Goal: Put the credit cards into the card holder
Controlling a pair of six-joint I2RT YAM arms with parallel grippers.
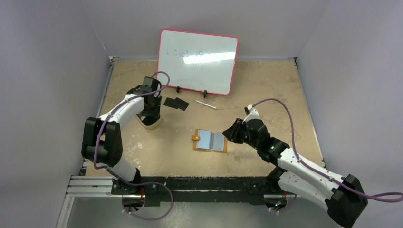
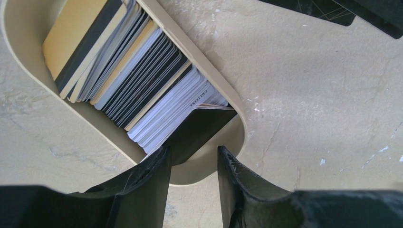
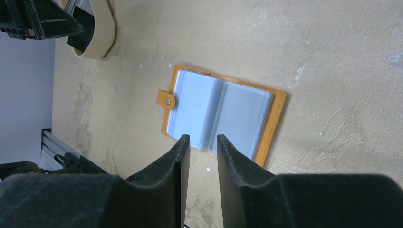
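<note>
In the left wrist view, a cream oval bin holds a tight row of cards on edge, white, black and tan. A black-faced card leans at the row's near end. My left gripper is open over that end of the bin, nothing between its fingers; the left fingertip overlaps the black card's lower edge, and contact cannot be judged. An orange-trimmed card holder with clear sleeves lies open flat in the right wrist view. Above its near edge, my right gripper stands partly open and empty.
Two black cards lie on the table right of the bin. A marker rests below the whiteboard, which stands at the back. Clear table surrounds the holder, especially toward the right.
</note>
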